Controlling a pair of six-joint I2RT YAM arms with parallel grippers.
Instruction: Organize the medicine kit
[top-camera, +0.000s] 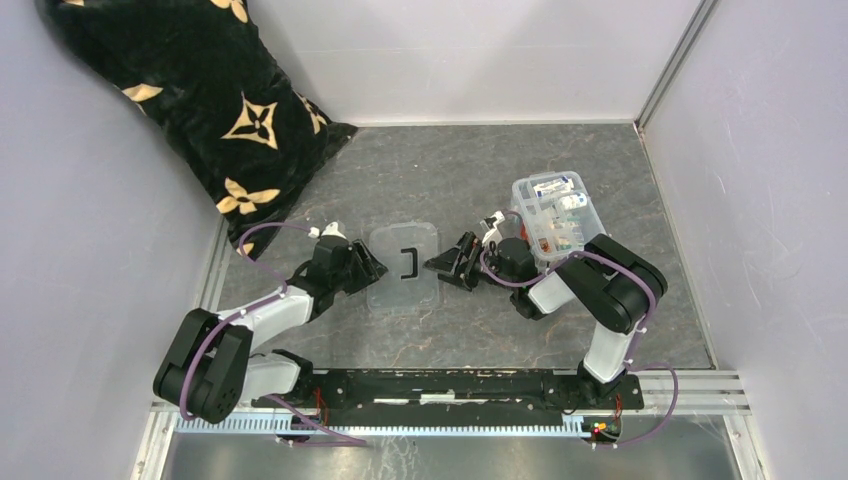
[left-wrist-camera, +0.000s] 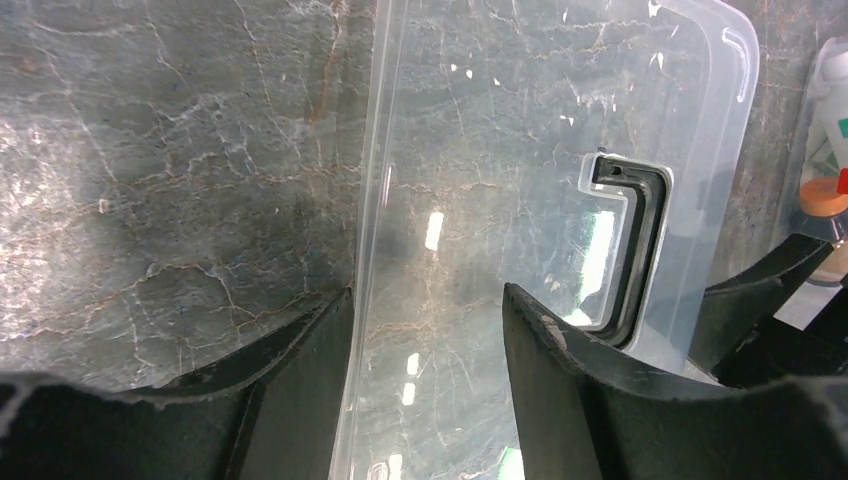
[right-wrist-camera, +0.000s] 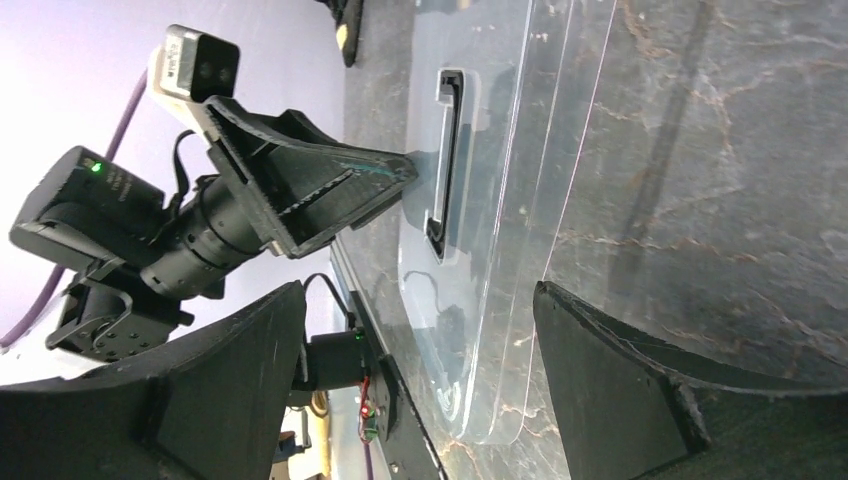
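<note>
A clear plastic lid (top-camera: 402, 290) with a black recessed handle (left-wrist-camera: 645, 250) lies between my grippers on the grey floor. My left gripper (top-camera: 367, 266) is at its left side; in the left wrist view one finger meets the lid's left edge and the other is over its surface, the fingers not fully closed. My right gripper (top-camera: 448, 262) is at the opposite edge, part open, with the lid's rim between or just beyond its fingers. The clear medicine box (top-camera: 560, 215), holding bottles and white packets, stands at the back right, behind my right arm.
A black patterned cushion (top-camera: 245, 130) leans in the back left corner. Walls enclose the sides and back. The floor behind the lid is clear.
</note>
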